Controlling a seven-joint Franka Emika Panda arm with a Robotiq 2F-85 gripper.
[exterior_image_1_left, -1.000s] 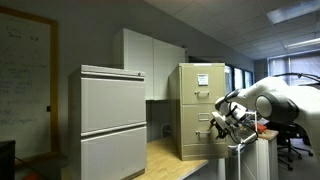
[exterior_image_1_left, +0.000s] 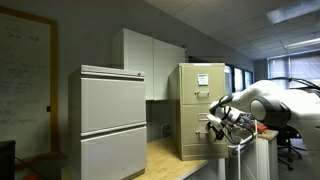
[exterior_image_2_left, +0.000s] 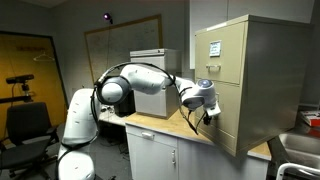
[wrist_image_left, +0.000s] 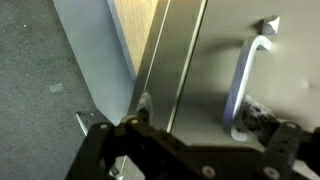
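A tan filing cabinet (exterior_image_1_left: 204, 107) with several drawers stands on the counter, its drawers looking shut. My gripper (exterior_image_2_left: 207, 115) is at the cabinet's front, around the height of its lower drawers. Seen from the wrist, the gripper is open over the drawer face. A pale bar handle (wrist_image_left: 243, 78) runs along that face. One of the fingers (wrist_image_left: 256, 115) is at the handle's near end; whether it touches or reaches behind the bar cannot be told. The other finger (wrist_image_left: 143, 106) is out by the cabinet's edge, with no object held between them.
A grey two-drawer cabinet (exterior_image_1_left: 109, 120) stands further along the wooden counter (exterior_image_1_left: 166, 160), which has clear room between the two cabinets. White wall cupboards (exterior_image_1_left: 147, 62) hang above. A sink (exterior_image_2_left: 297, 171) is set beyond the tan cabinet.
My gripper has shifted slightly left and down across the cabinet front, and the wrist has turned a little. The drawers look unmoved.
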